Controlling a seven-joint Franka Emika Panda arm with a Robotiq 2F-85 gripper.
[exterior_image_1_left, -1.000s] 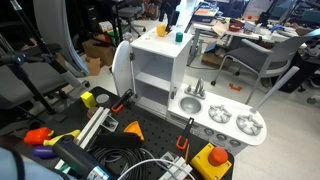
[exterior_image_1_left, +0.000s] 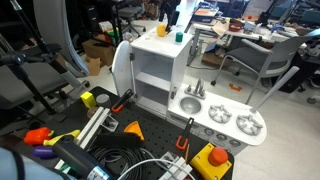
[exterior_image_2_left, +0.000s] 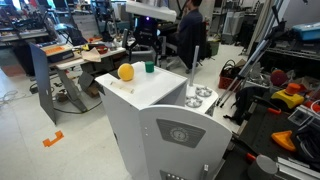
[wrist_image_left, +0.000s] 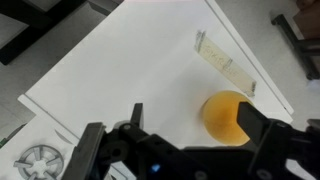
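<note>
A round yellow object (wrist_image_left: 225, 118) sits on the white cabinet top (wrist_image_left: 130, 60), between and slightly beyond my fingers in the wrist view, nearer the right one. My gripper is open above the cabinet top, its fingers wide apart with nothing held. In the exterior views the same yellow object (exterior_image_1_left: 161, 30) stands near a green cup (exterior_image_1_left: 179, 37) on the cabinet. From the other side, the yellow object (exterior_image_2_left: 125, 72) and the green cup (exterior_image_2_left: 150, 66) are apart. No green cup shows in the wrist view.
A strip of tape (wrist_image_left: 225, 65) lies on the cabinet top. Beside the cabinet is a white toy counter with a sink (exterior_image_1_left: 191, 104) and burners (exterior_image_1_left: 249, 125). The cabinet door (exterior_image_2_left: 180, 140) hangs open. A dark table with tools and cables (exterior_image_1_left: 120, 150) is in front.
</note>
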